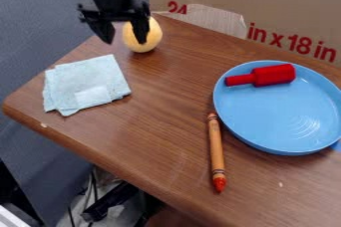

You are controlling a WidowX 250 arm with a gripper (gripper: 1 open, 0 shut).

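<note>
My black gripper [123, 30] is at the top left over the back of the table, open, its fingers apart, one in front of a yellow egg-shaped object [147, 38] that it partly hides. A folded pale blue cloth [83, 84] lies on the left. An orange crayon [216, 155] lies at the front right, beside a blue plate [277, 121] that holds a red cylindrical object with a handle [270, 75].
A cardboard box [266, 7] stands along the back edge of the wooden table [147, 151]. Grey fabric and cables lie beyond the left edge. The middle of the table is clear.
</note>
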